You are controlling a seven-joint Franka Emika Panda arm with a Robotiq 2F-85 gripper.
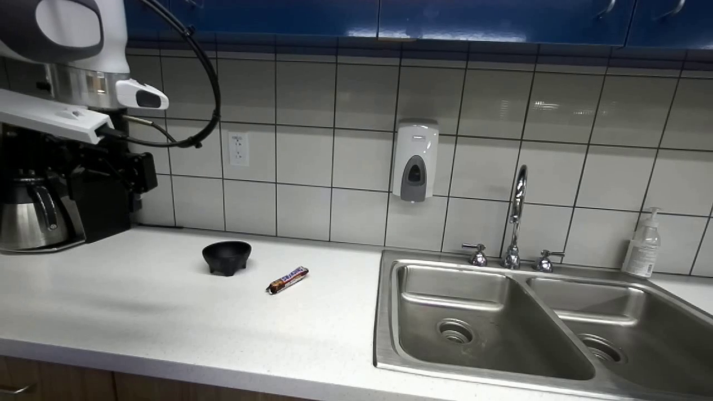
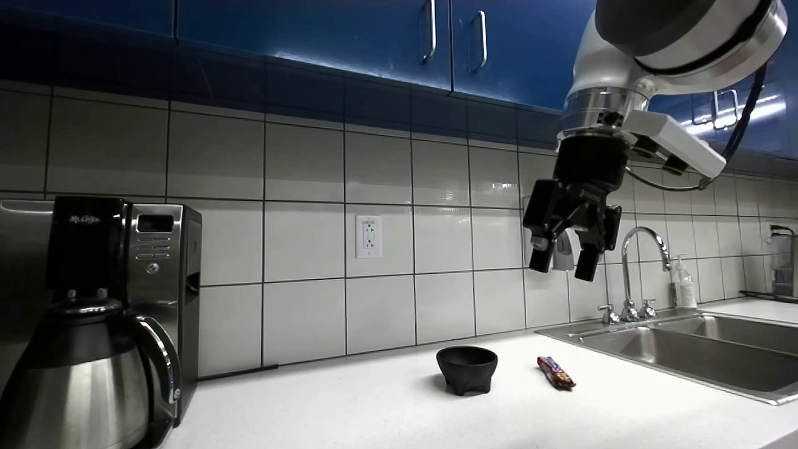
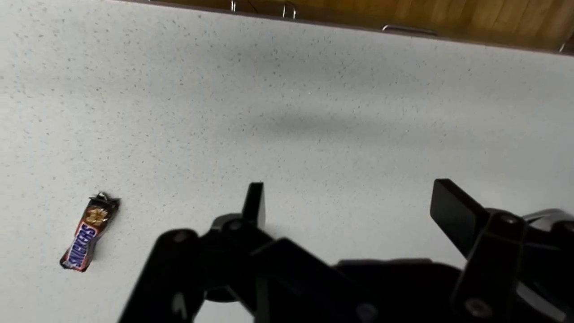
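Observation:
A Snickers bar [image 1: 287, 280] in a dark wrapper lies flat on the white counter, to the right of a small black footed bowl [image 1: 227, 258]. The bowl [image 2: 467, 370] stands upright, and its inside is mostly out of sight. My gripper [image 2: 563, 268] hangs in the air well above the counter, its fingers spread and nothing between them. In the wrist view, the bar [image 3: 89, 232] appears left of my gripper, clear of both fingers. I cannot make out the bowl for certain there.
A coffee maker [image 2: 191, 247] with a steel carafe [image 2: 97, 393] stands at the counter's left. On the right is a double steel sink [image 1: 491, 321] with a tall faucet [image 1: 516, 214]. Blue cabinets [image 2: 314, 45] hang overhead. The counter's front [image 1: 174, 327] is clear.

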